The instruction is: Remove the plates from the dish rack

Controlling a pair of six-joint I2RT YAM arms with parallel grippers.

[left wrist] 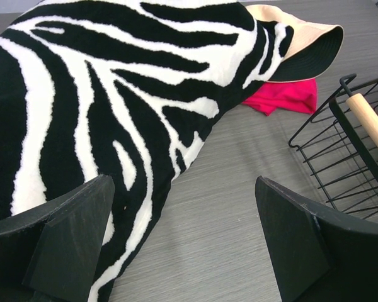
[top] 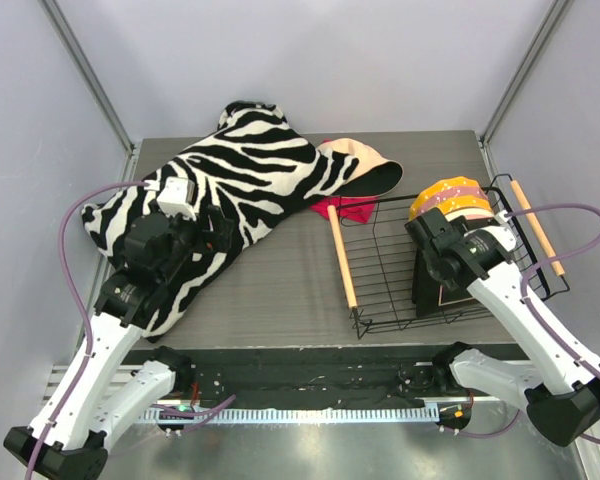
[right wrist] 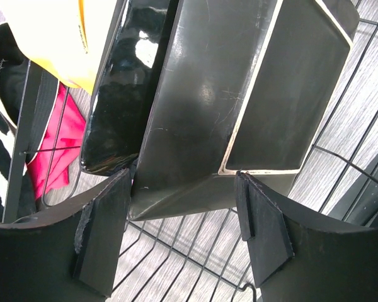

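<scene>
The wire dish rack (top: 345, 265) with wooden handles stands at the right, holding dark plates (right wrist: 277, 94) and, at the back, a yellow-orange patterned one (top: 440, 192). My right gripper (top: 435, 240) is over the rack, its fingertips (right wrist: 249, 189) at the lower edge of a black square plate, fingers apart; whether that edge sits between them is unclear. My left gripper (top: 195, 230) is open above the zebra cloth (left wrist: 145, 82), nothing between its fingers.
A red cloth (top: 350, 210) and a tan-black item (top: 365, 165) lie behind the rack. Bare table (top: 280, 290) shows between the zebra cloth and the rack.
</scene>
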